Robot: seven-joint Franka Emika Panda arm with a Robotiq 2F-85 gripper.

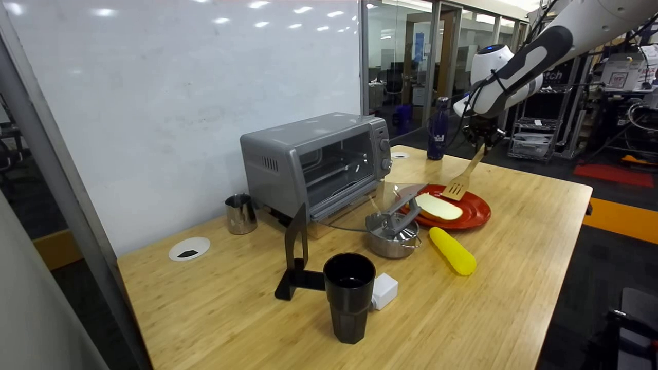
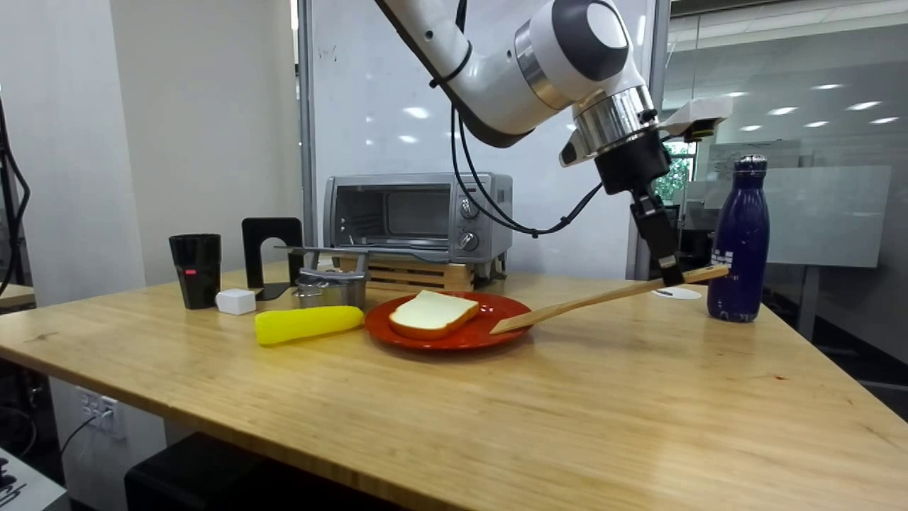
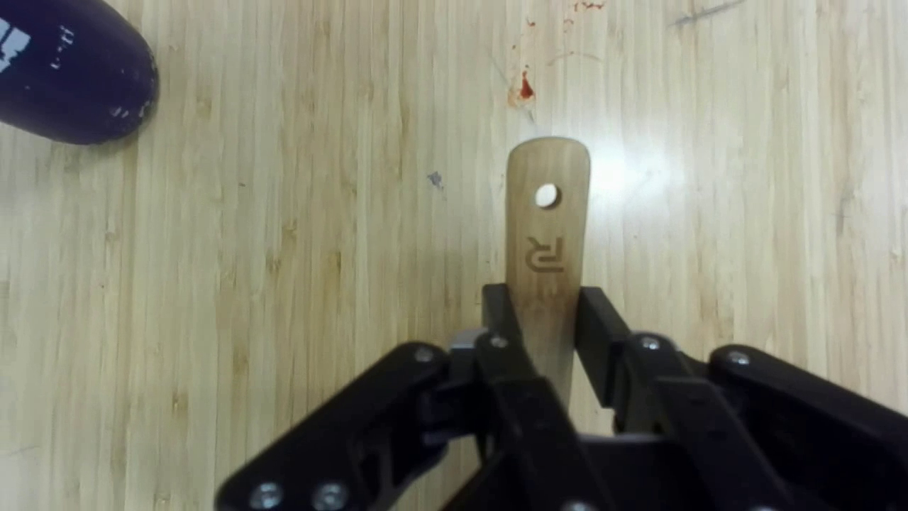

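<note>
My gripper is shut on the handle of a wooden spatula [image 3: 549,247], whose holed end sticks out past the fingertips. From there the spatula [image 2: 596,305] slopes down, its slotted blade [image 1: 455,187] over the edge of a red plate [image 1: 478,213]. Whether the blade touches the plate is hard to tell. A slice of bread [image 2: 432,311] lies flat on that plate, a short gap away from the blade's tip.
Close beyond the gripper stands a dark blue bottle [image 2: 738,247]. A yellow object [image 1: 453,250] and a lidded pot [image 1: 393,239] sit beside the plate. Behind are the toaster oven [image 1: 314,157] and whiteboard. The table's right front [image 2: 647,409] is clear.
</note>
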